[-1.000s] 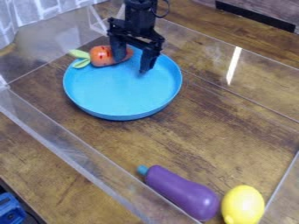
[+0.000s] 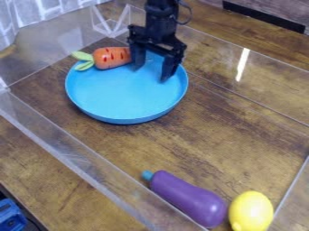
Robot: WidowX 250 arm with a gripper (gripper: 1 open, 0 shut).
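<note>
The black gripper stands open at the back of a blue plate, fingers reaching down toward its rim. Just left of it, an orange toy carrot with light green leaves lies at the plate's back-left edge; whether a finger touches it I cannot tell.
A purple eggplant and a yellow lemon lie at the front right. Clear plastic walls border the wooden surface, whose middle right is bare. A blue object shows at the lower left corner.
The gripper has shifted right, away from over the carrot, uncovering more of it. The carrot, plate, eggplant and lemon look about the same.
</note>
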